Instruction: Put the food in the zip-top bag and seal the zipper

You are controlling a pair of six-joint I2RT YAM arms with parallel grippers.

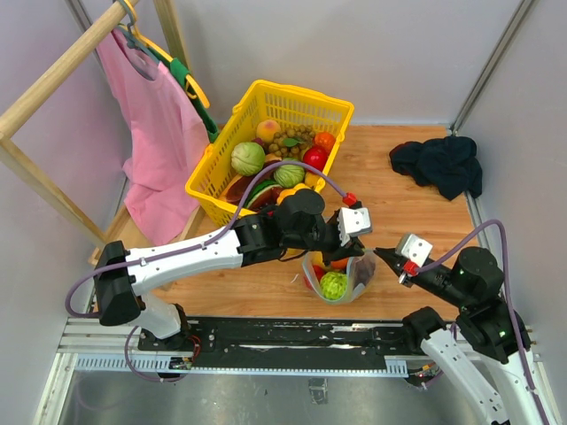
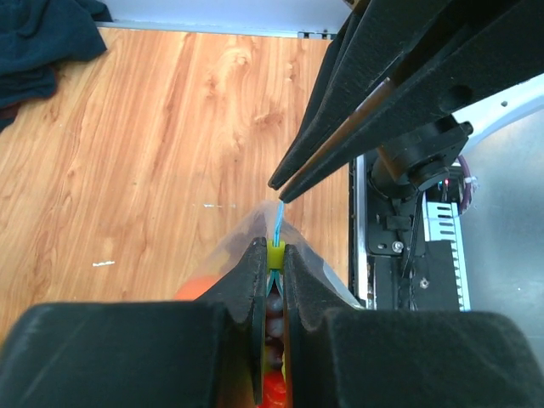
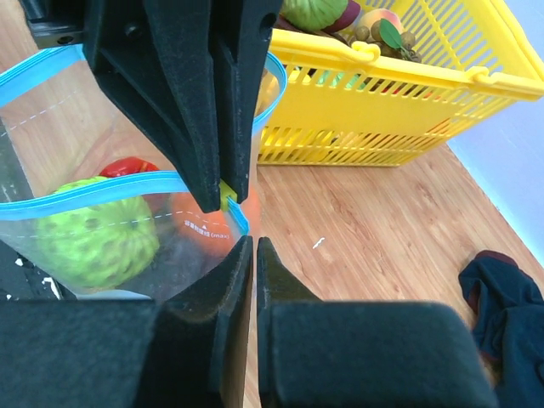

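Note:
The clear zip top bag stands on the table with food inside. In the right wrist view, a bumpy green fruit, a red item and an orange one show in it. Its blue zip strips gape apart on the far side from the slider. My left gripper is shut on the yellow zipper slider, near one end of the zip. Just past that end, my right gripper has a narrow gap between its fingertips and nothing in it. The blue zip end lies close by, clear of those fingers.
A yellow basket of fruit and vegetables stands behind the left arm. Dark folded cloth lies at the back right. A pink garment hangs from a wooden rack at the left. Bare wood is free between basket and cloth.

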